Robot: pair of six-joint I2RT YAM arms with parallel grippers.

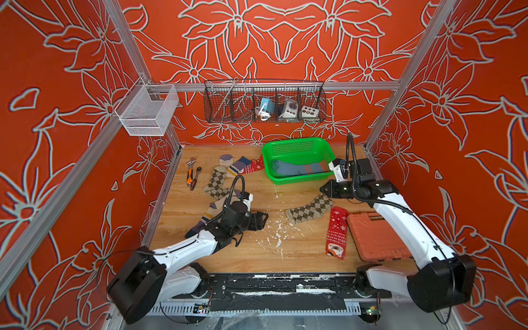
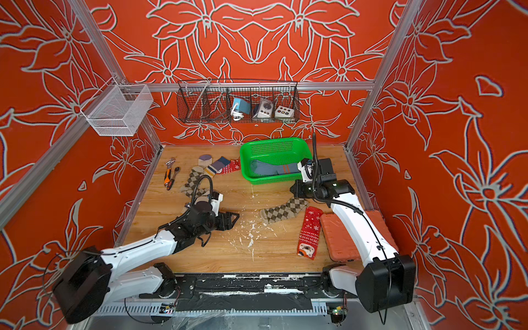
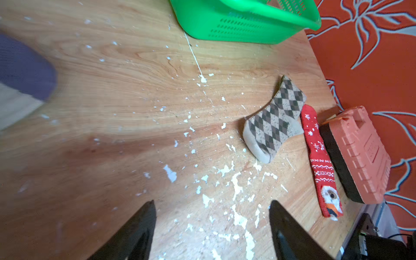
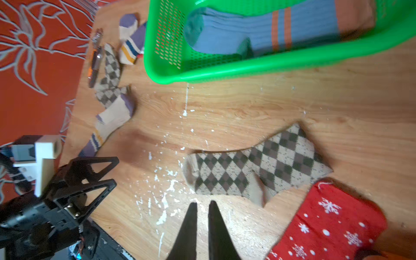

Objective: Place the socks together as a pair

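A grey argyle sock [image 4: 260, 160] lies mid-table with my right gripper [image 2: 297, 188] above it, fingers fairly close, nothing seen between them. A red snowflake sock [image 1: 336, 233] lies beside it. More socks lie at the left: a second argyle one [image 4: 109, 78], a white, yellow and navy one [image 4: 112, 114], and small striped ones [image 4: 132, 43] next to red fabric [image 1: 253, 165]. Blue socks with orange stripes [image 4: 260, 30] lie in the green basket [image 1: 297, 177]. My left gripper [image 1: 263, 221] is open and empty over the middle-left table.
An orange case [image 1: 376, 239] lies at the right, tools [image 1: 190, 176] at the left back. Wire racks [image 1: 264, 93] and a white basket [image 1: 145, 110] hang on the walls. Bare table lies between the arms, with white flaked patches.
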